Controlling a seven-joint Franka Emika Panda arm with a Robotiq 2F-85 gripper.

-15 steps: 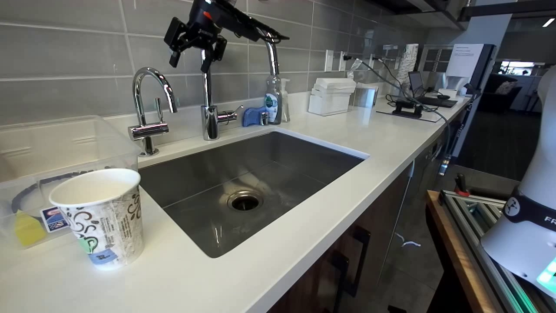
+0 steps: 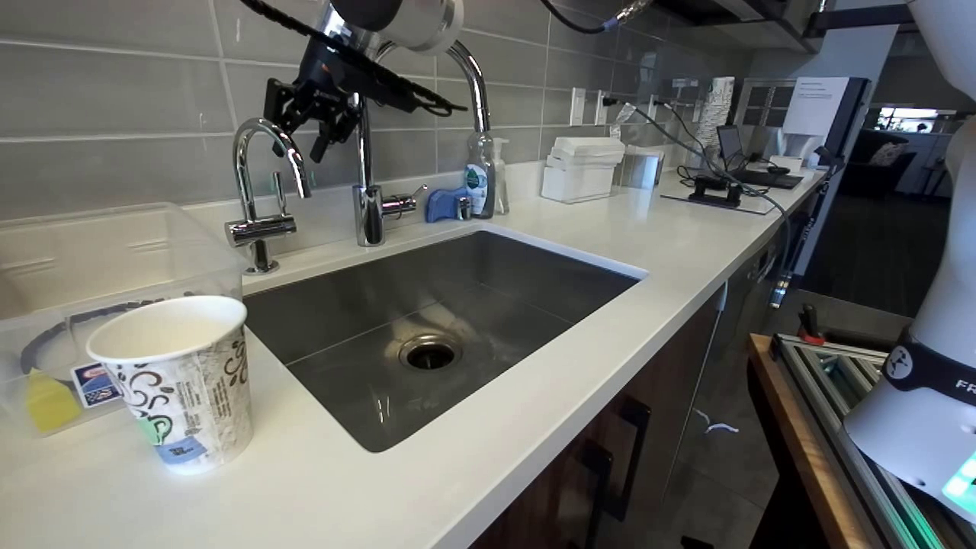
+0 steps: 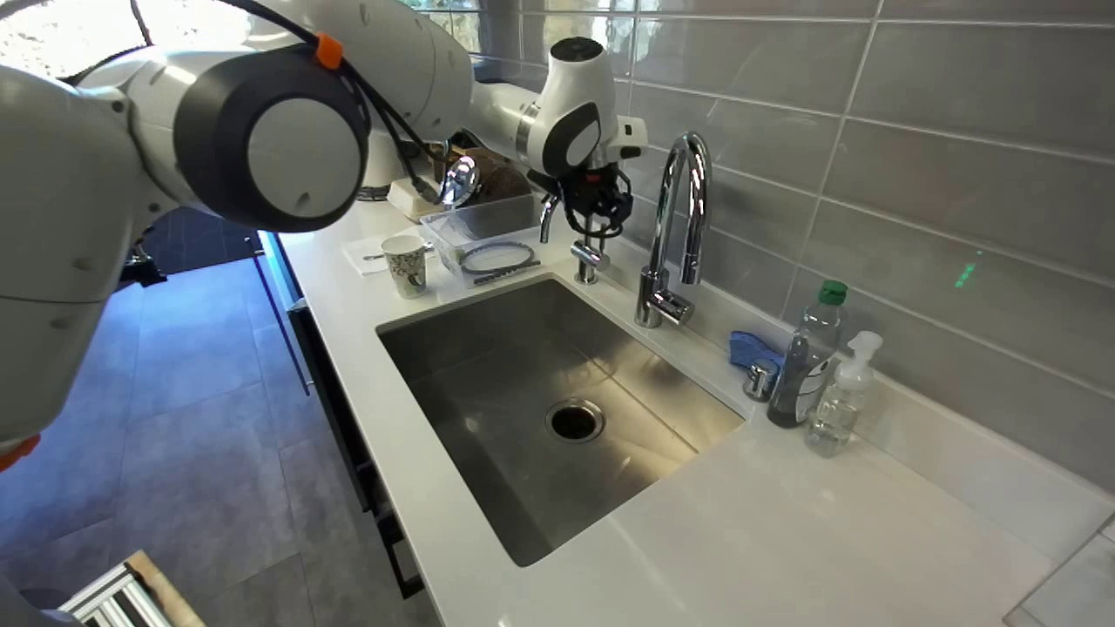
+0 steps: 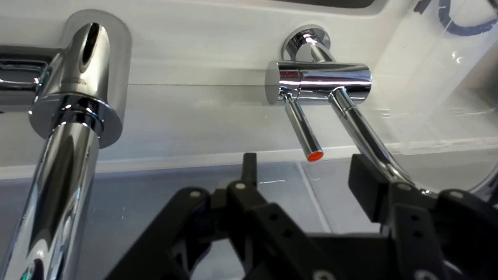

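My gripper stands partly open, with clear space between its two black fingers and nothing held. In the wrist view the small chrome tap's lever (image 4: 304,126), tipped in red, points towards that gap; its tip looks just short of the fingertips. The small tap (image 4: 327,80) has a curved spout that passes by the right finger (image 4: 366,184). In exterior view 1 the gripper (image 2: 300,137) hangs above and right of the small tap's spout (image 2: 267,137). In exterior view 2 the gripper (image 3: 596,214) covers part of this tap.
The tall faucet (image 3: 669,235) rises close beside the arm. A sink (image 2: 439,320) lies below. On the counter's left are a paper cup (image 2: 178,393) and a clear plastic bin (image 2: 110,247). A blue sponge (image 3: 754,353) and soap bottles (image 3: 810,355) stand farther along.
My gripper has come down and shifted left in exterior view 1, nearer the small tap. The taps, cup and bin have stayed put.
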